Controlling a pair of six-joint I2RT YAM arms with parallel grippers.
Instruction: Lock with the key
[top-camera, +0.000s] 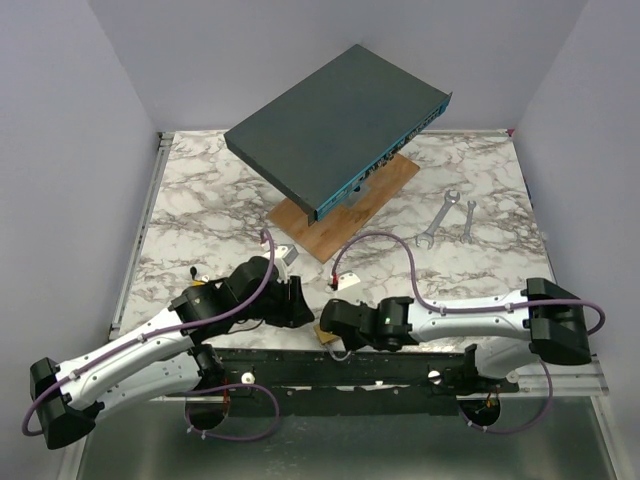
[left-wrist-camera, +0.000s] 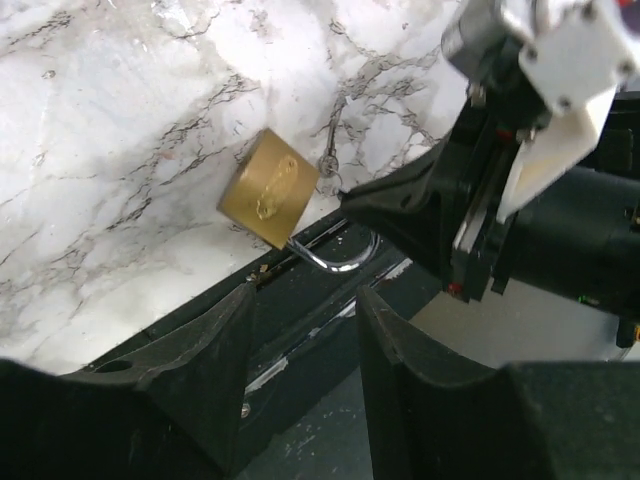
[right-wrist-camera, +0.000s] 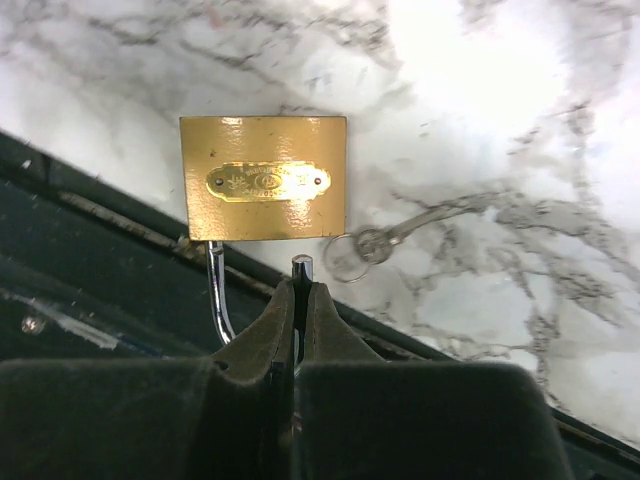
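Observation:
The brass padlock has its curved shackle swung out of the body. My right gripper is shut on that shackle, whose free end sticks out past the fingertips. In the left wrist view the padlock appears tilted, close to the right fingertips. Lying on the marble surface beside it is a metal key on a ring, touched by neither gripper. My left gripper is open, its fingers apart with nothing between them; from above, the left gripper points toward the padlock.
A large dark rack unit stands over a wooden board at the back. Two wrenches, the larger wrench and the smaller wrench, lie to the right. Dark front rail runs below the padlock. Marble around the left is mostly clear.

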